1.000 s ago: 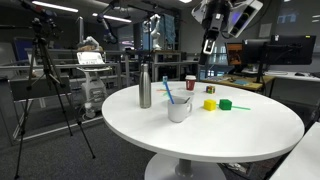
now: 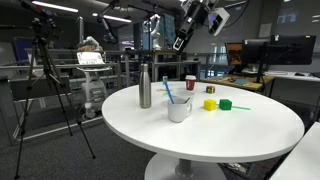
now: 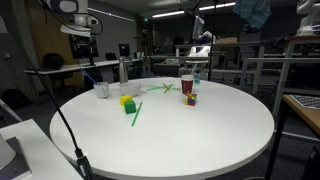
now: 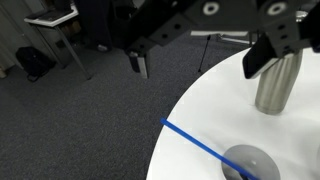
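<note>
My gripper (image 2: 180, 43) hangs open above the round white table, clear of everything on it. In the wrist view, a finger (image 4: 141, 66) shows on each side and bare space lies between the two. A blue stick (image 4: 205, 145) leans out of a pale mug (image 4: 262, 163) at the bottom of that view. Exterior view 1 shows the same mug (image 2: 180, 111) near the table's front, the stick (image 2: 169, 93) rising from its left side. A steel bottle (image 2: 145, 87) stands upright behind it.
To the mug's right lie a yellow block (image 2: 209, 105), a green block (image 2: 225, 104) and a thin green stick (image 2: 241, 108). Farther back are a red cup (image 3: 187, 84) and a multicoloured cube (image 3: 191, 100). The table's right side (image 2: 270, 125) is bare.
In exterior view 1 my gripper has moved left and a little up, from above the blocks to above the mug's area. The things on the table have not moved.
</note>
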